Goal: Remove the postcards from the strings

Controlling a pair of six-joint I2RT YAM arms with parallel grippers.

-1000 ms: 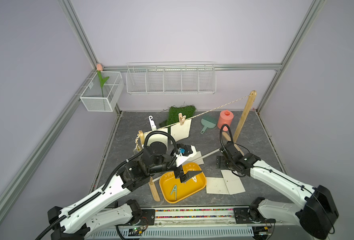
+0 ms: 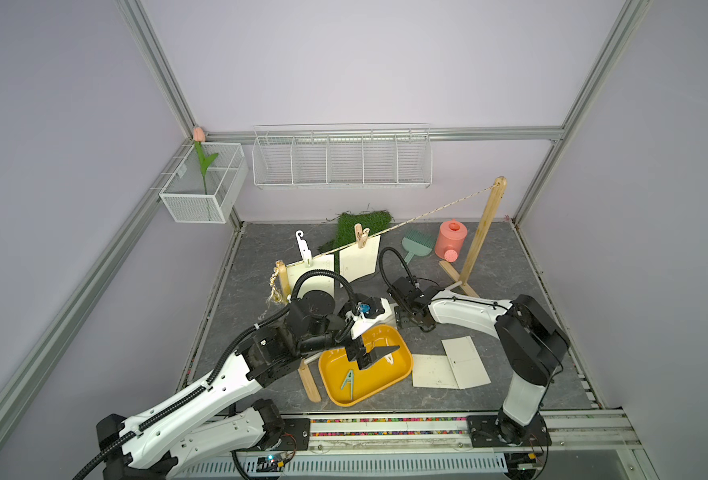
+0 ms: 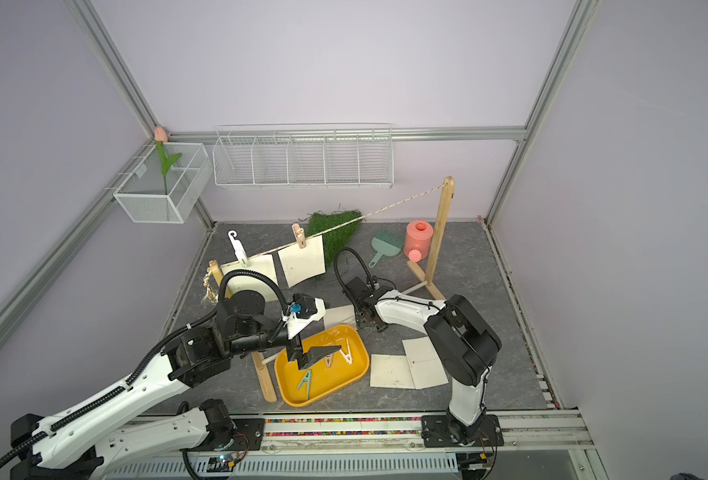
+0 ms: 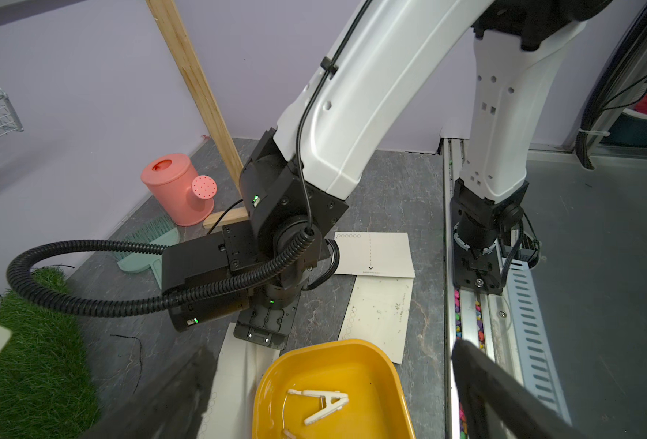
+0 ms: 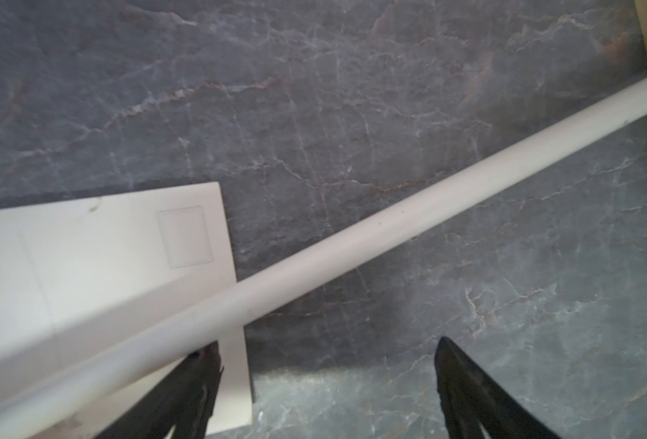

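Note:
Two cream postcards hang from the string [image 3: 394,206]: the left postcard [image 3: 249,268] by a white clothespin [image 3: 237,249], the right postcard [image 3: 303,262] by a wooden clothespin [image 3: 298,235]. Another postcard [image 5: 111,241] lies flat on the floor, crossed above by the stand's pale rod [image 5: 382,234]. Two overlapping postcards [image 3: 391,371] lie at the front right. My right gripper is open low over the rod, its fingers empty; the floor postcard's right edge lies near its left finger. Above the yellow basin, my left gripper is open and empty.
In the yellow basin [image 3: 362,381] lie a teal clothespin [image 3: 306,382], a white clothespin [image 4: 323,404] and a wooden one. The stand's right post [image 3: 440,232] rises beside a pink watering can [image 3: 418,238]. Between the grass mat [image 4: 38,351] and dustpan [image 3: 385,246], floor is clear.
My right arm has swung left and inward, from over the front-right postcards to the rod and floor postcard. The stand's post and string have shifted slightly left. The left arm is nearly still.

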